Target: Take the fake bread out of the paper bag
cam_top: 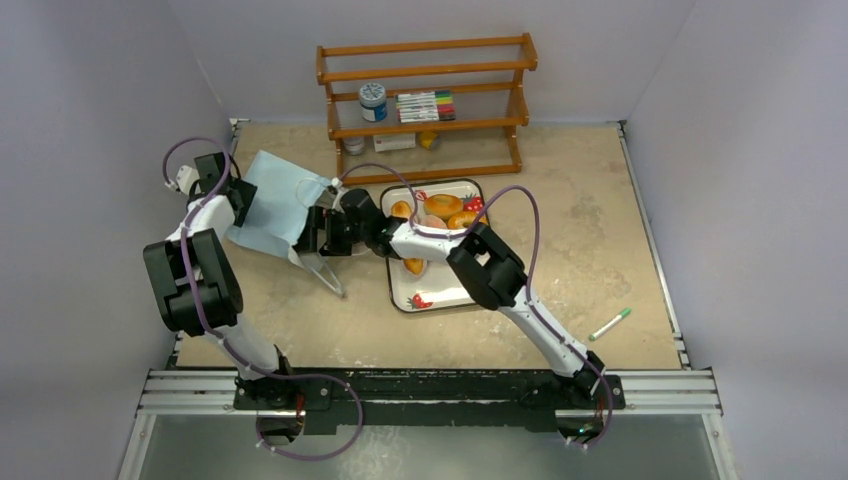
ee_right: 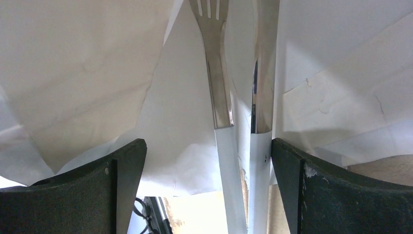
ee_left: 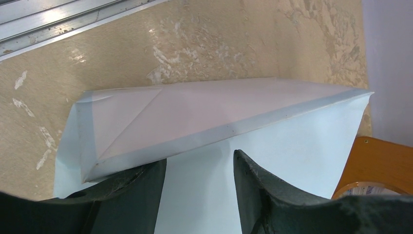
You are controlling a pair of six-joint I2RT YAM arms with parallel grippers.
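Note:
A light blue paper bag (cam_top: 275, 205) lies on its side at the table's left, its mouth toward the tray. Breads, among them a golden bun (cam_top: 443, 206), rest on the tray (cam_top: 440, 292) to the right. At the bag's closed end my left gripper stands open, its fingers either side of the blue paper. My right gripper is open at the bag's mouth. Between its fingers lie a fork (ee_right: 219, 83) and a knife (ee_right: 263, 87) with pale handles, on the paper inside; the knife handle is close beside the right finger. No bread shows inside.
A wooden rack (cam_top: 428, 180) with a jar (cam_top: 373, 102) and markers (cam_top: 425, 106) stands at the back. One green-capped marker (cam_top: 610, 324) lies at the right front. Much of the table's right side is clear.

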